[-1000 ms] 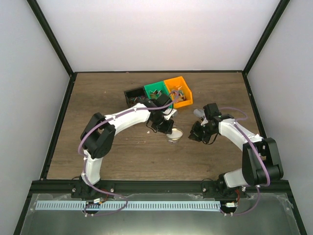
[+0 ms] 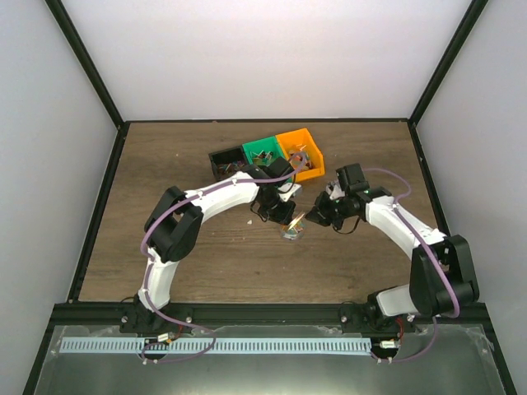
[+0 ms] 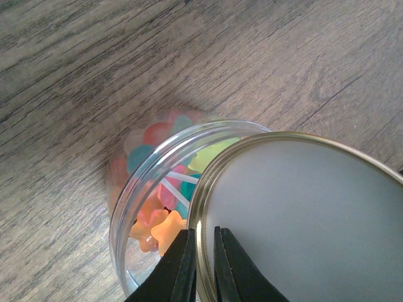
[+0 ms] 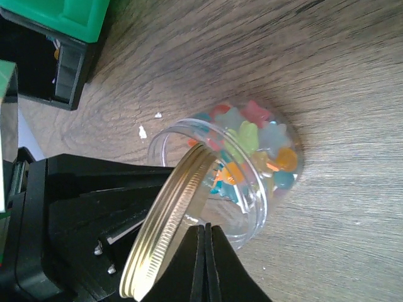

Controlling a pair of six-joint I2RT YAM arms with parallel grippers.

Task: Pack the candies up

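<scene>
A clear round jar (image 2: 291,233) of colourful candies (image 4: 249,135) stands open on the table. Its gold-rimmed lid (image 3: 296,214) is tilted over the mouth, and my left gripper is shut on its edge. In the right wrist view the lid (image 4: 170,217) leans on or just above the jar's rim; contact cannot be told. White sticks (image 3: 176,189) show among the candies. Close to the lid, on its right side, my right gripper is shut with nothing visible between its fingers.
Behind the grippers stand black (image 2: 221,156), green (image 2: 262,143) and orange (image 2: 318,167) bins with small items inside. Small white scraps (image 4: 142,131) lie near the jar. The table's front and left are clear.
A second ago the lid lay nearly flat over the jar; now it is tilted up. Since about a second ago my right gripper has moved left toward the lid.
</scene>
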